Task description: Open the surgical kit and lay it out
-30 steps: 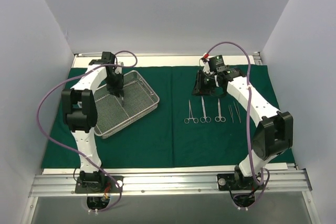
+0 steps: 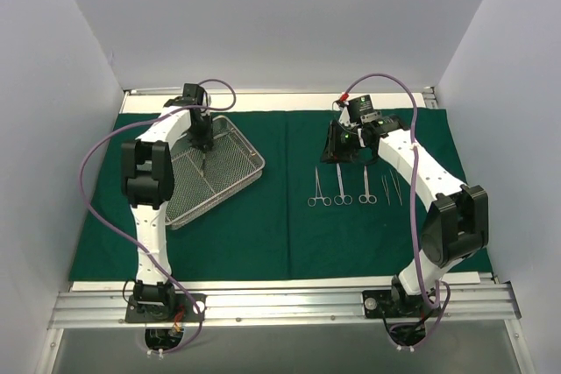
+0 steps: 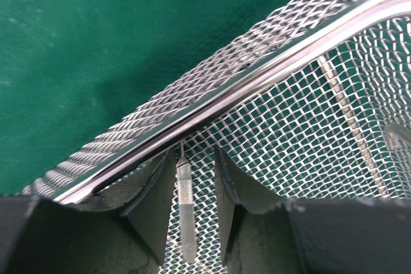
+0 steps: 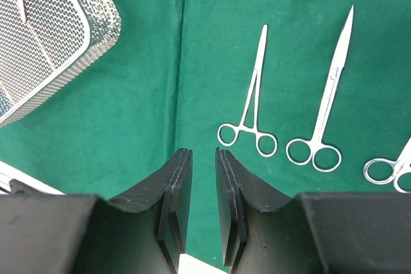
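Observation:
My left gripper is open inside the mesh tray (image 2: 228, 190) at upper left, its fingers either side of a scalpel handle (image 3: 186, 216) lying on the mesh along the rim. My right gripper hangs above the right half of the cloth, fingers close together; whether anything is between them I cannot tell. Laid out below it are a hemostat (image 2: 319, 194), scissors (image 2: 342, 194), a second scissor-like instrument (image 2: 366, 194) and slim tweezer-like pieces (image 2: 396, 188).
The green cloth (image 2: 245, 243) is bare along the front and between tray and instruments. Grey walls bound both sides and the back.
My left arm has shifted right and its gripper slightly so, over the tray's back part. The right arm and the laid-out instruments look almost unchanged.

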